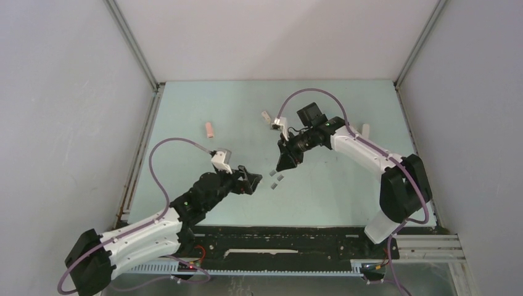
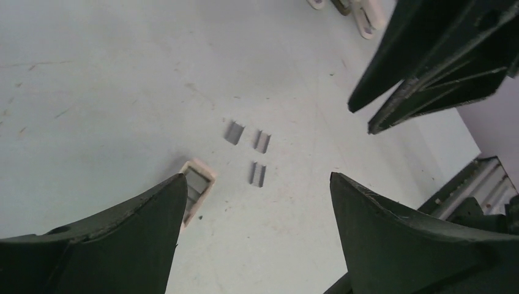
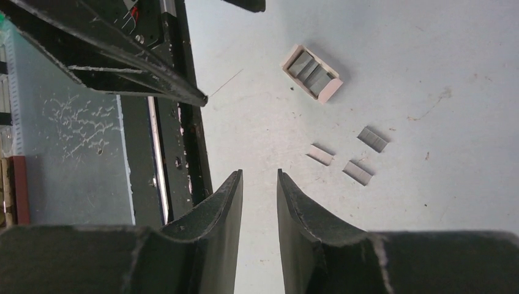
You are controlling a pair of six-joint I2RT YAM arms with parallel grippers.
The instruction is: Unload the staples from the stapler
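Three short staple strips (image 3: 357, 173) lie loose on the table, apart from each other. Beside them is a small pale box holding more staple strips; in the left wrist view the box (image 2: 209, 174) is partly covered by a finger. My left gripper stands open above this area, nothing between its fingers. On the far side of the strips hangs my right gripper, its fingers parted by a narrow empty gap. Pale and dark objects (image 2: 369, 17) show at the upper edge of the left wrist view; which is the stapler I cannot tell.
A pinkish block (image 1: 210, 129) lies at the back left. Near the back middle is a small white piece (image 1: 266, 116), and a white object (image 1: 366, 131) sits behind the right arm. The table's front right is clear.
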